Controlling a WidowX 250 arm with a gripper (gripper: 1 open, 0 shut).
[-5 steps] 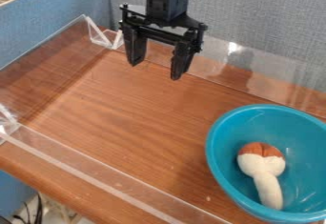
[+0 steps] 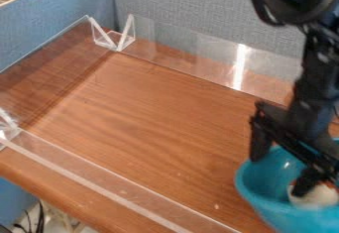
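My black gripper [image 2: 284,158] is low at the right, open and blurred, its fingers reaching down into the blue bowl [image 2: 265,202] at the lower right. A pale object [image 2: 316,199], the white and orange mushroom-like toy, lies in the bowl, mostly hidden behind the gripper. I cannot tell whether the fingers touch it.
The wooden table [image 2: 146,128] is clear to the left and middle. Clear plastic edging runs along its back and front. Padded walls stand behind and at the left, with cables at the lower left.
My gripper has moved from the upper middle to the right and down into the bowl, now covering much of the toy.
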